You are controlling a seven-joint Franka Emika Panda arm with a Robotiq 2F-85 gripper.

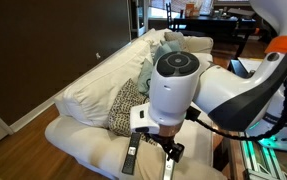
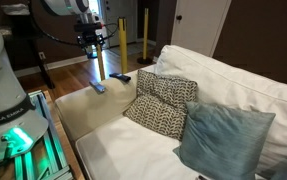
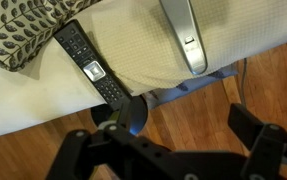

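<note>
A black remote (image 3: 91, 62) with a pale pad in its middle lies on the cream sofa arm in the wrist view. To its right lies a slim silver-grey remote (image 3: 186, 38), apart from it. In exterior view 1 the black remote (image 1: 131, 155) and the lighter remote (image 1: 169, 166) are both near the bottom edge. My gripper stands open, its fingers wide apart and nothing between them. Seen from exterior view 2, the gripper (image 2: 91, 42) hangs above the sofa's far end, clear of the remotes.
A leaf-patterned cushion (image 2: 155, 103) rests on the sofa beside the remotes, and a blue-grey cushion (image 2: 223, 138) sits farther along. Wooden floor (image 3: 198, 128) shows past the sofa's edge. Yellow posts (image 2: 123, 45) stand behind the sofa's far end.
</note>
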